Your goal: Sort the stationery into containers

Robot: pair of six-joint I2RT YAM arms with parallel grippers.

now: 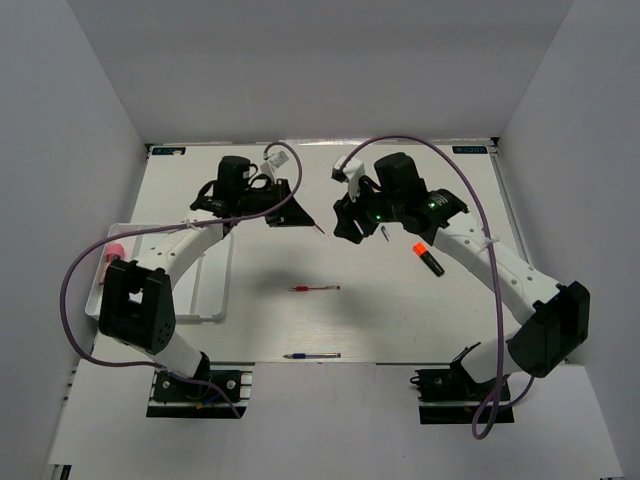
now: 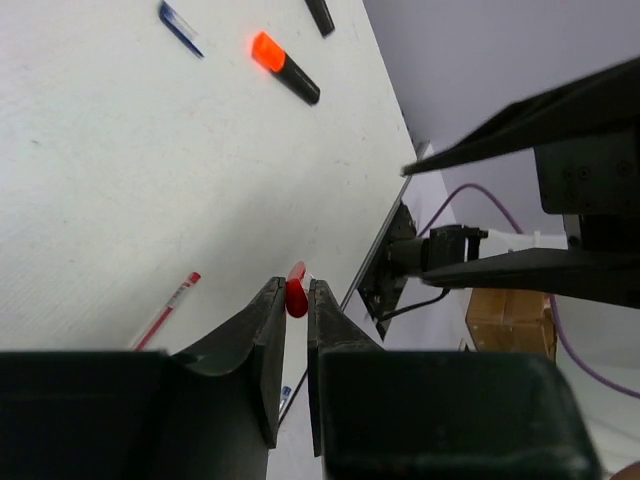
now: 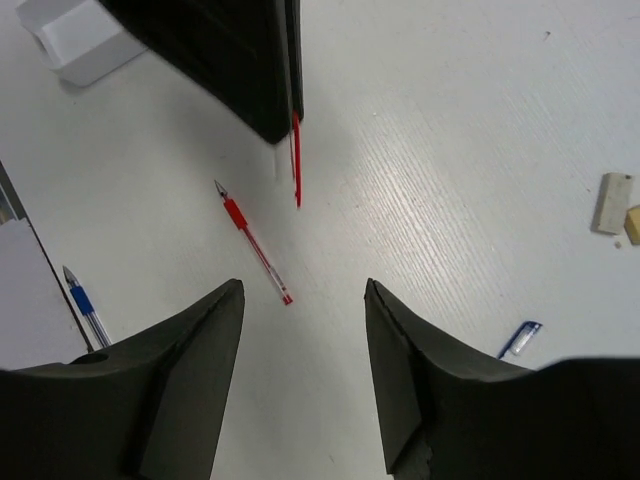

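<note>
Raised above the table, my left gripper [image 1: 308, 217] is shut on a red pen [image 2: 297, 292], whose tip [image 1: 319, 229] sticks out toward the right gripper. My right gripper stands open just to the right of it, nothing between its fingers. Another red pen [image 1: 316, 288] lies on the table's middle, and a blue pen [image 1: 312, 356] near the front edge. An orange-and-black marker [image 1: 428, 259] and a small blue-and-white item [image 2: 181, 29] rest on the right side. The white divided tray [image 1: 209, 287] is at the left.
Pink items [image 1: 115, 252] sit in the tray's left compartment. A grey block [image 3: 612, 203] and a yellowish one [image 3: 633, 224] show at the right wrist view's edge. Bare table surrounds the pens.
</note>
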